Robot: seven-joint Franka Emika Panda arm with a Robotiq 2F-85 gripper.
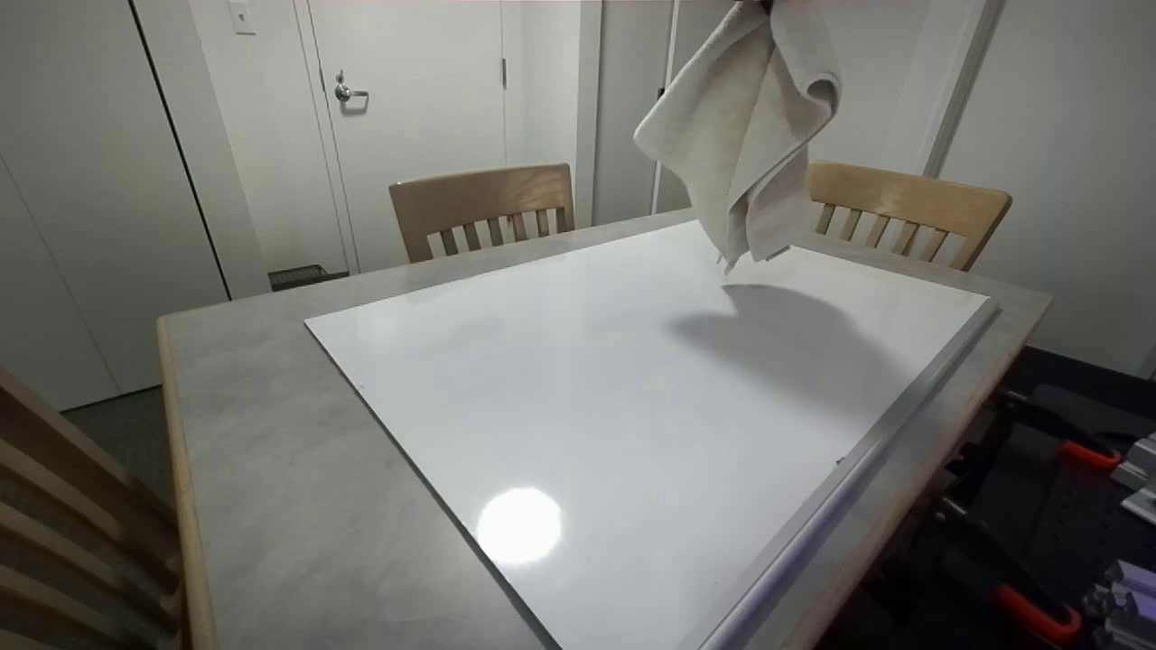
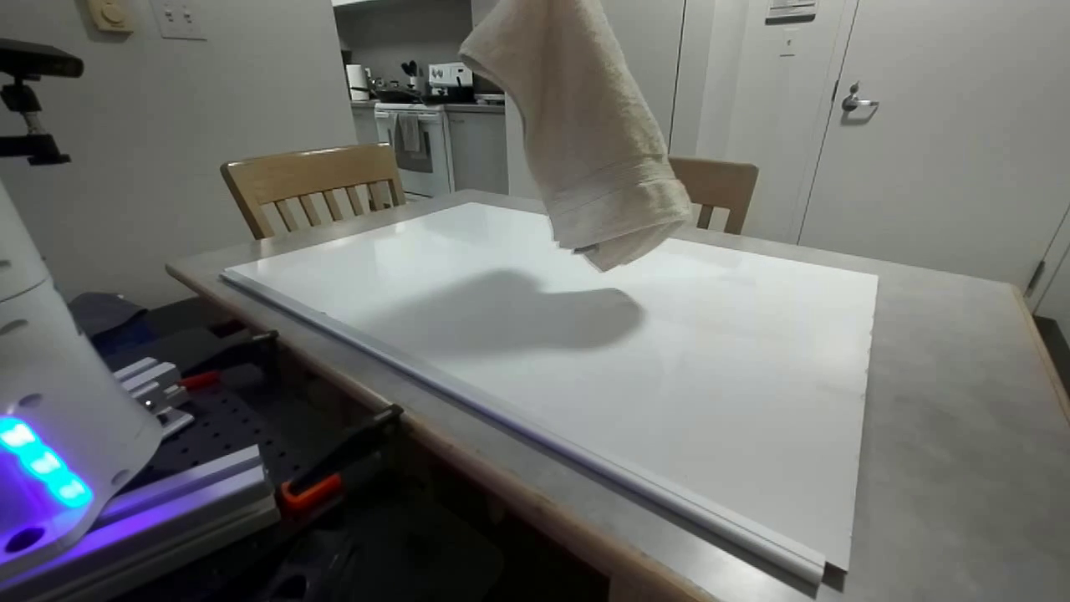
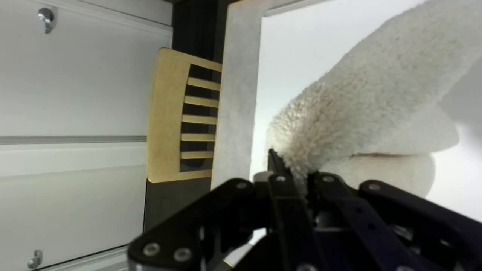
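Observation:
A cream towel [image 1: 728, 114] hangs in the air over the far part of the whiteboard [image 1: 520, 401], its lower corners clear of the surface and its shadow on the board. In exterior view 2 the towel [image 2: 597, 130] droops from above the top edge, folds twisted together. Black fingers pinch a bunched part of the towel [image 3: 361, 90] in the wrist view, so my gripper is shut on it. Apart from a dark bit at the top of exterior view 1, the gripper is out of both exterior views.
The whiteboard lies flat on a grey table [image 1: 282, 433], with nothing else on it. Wooden chairs [image 1: 488, 206] stand along the far sides. Clamps [image 2: 321, 482] grip near the robot's base, beside the table edge.

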